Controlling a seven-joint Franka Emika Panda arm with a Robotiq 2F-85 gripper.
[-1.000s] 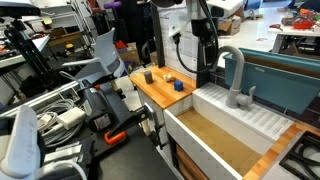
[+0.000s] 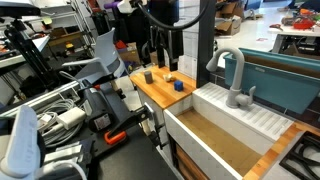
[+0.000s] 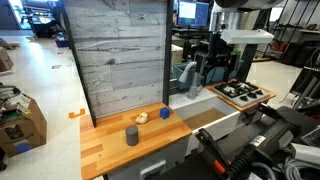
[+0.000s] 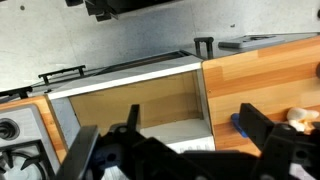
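My gripper (image 2: 157, 48) hangs high above the counter in exterior view 1, fingers pointing down. Its two fingertips stand well apart in the wrist view, open with nothing between them. On the wooden counter (image 3: 95, 141) sits a small blue block (image 2: 180, 86), which shows near the right finger in the wrist view. Close by it lies a small whitish-yellow item (image 3: 147, 117), too small to name. A grey cup-like cylinder (image 3: 131, 135) stands farther along the counter. My gripper touches none of these.
An empty sink basin (image 2: 220, 135) adjoins the wooden counter, with a tall grey faucet (image 2: 236, 78) behind it. A stove (image 4: 22, 140) lies past the sink. A blue-green panel (image 2: 275, 82) and white plank wall (image 3: 125, 62) stand behind.
In exterior view 1 my gripper has moved left, from above the faucet side toward the wooden counter's side. The blue block, small item and cylinder stay where they were.
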